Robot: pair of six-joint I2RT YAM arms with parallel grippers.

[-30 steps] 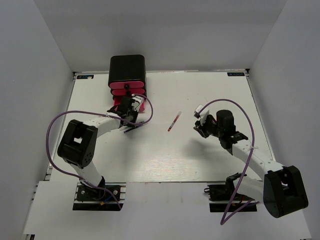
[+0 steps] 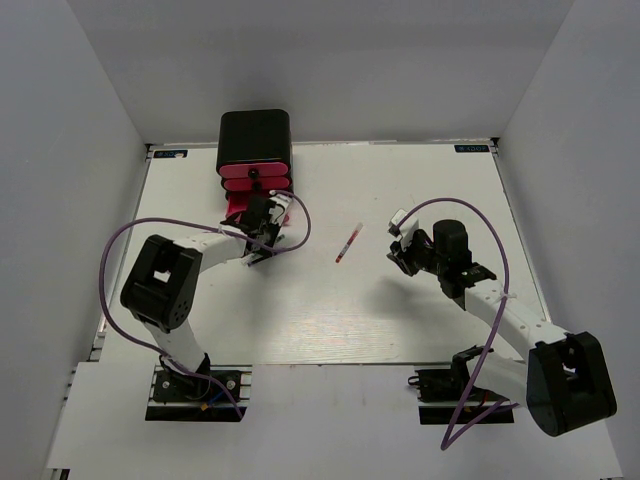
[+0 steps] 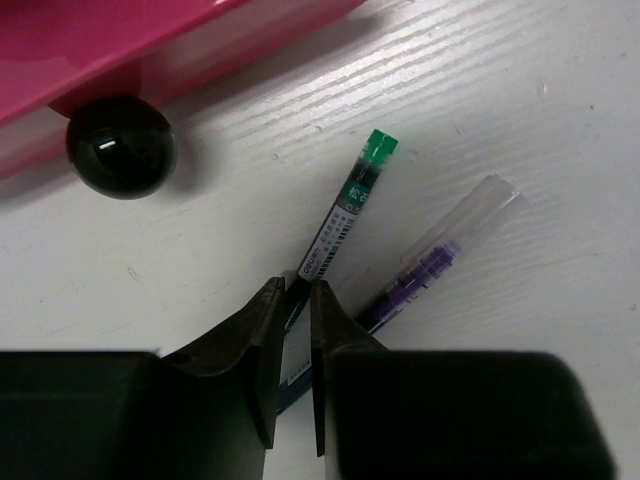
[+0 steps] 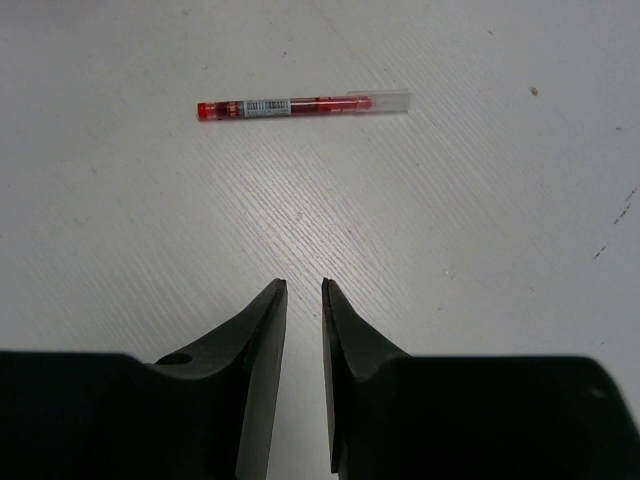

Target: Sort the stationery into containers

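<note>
In the left wrist view a dark pen with a green end [image 3: 338, 228] runs down to my left gripper; its lower part passes between the fingertips. These stand a narrow gap apart, and no firm hold on the pen shows. Beside it lies a purple pen with a clear cap [image 3: 428, 272], its lower end hidden by the fingers. A red pen with a clear cap [image 4: 300, 105] lies alone mid-table. My right gripper is slightly open and empty, over bare table to the pen's right in the top view.
A black cabinet [image 2: 254, 135] with pink drawers stands at the back left. Its low pink drawer [image 3: 215, 50] with a black knob [image 3: 120, 147] juts out close to the left gripper. The table's middle and right are mostly bare.
In the top view my left gripper and arm have shifted slightly right, over the dark pens. The right arm and red pen have stayed put.
</note>
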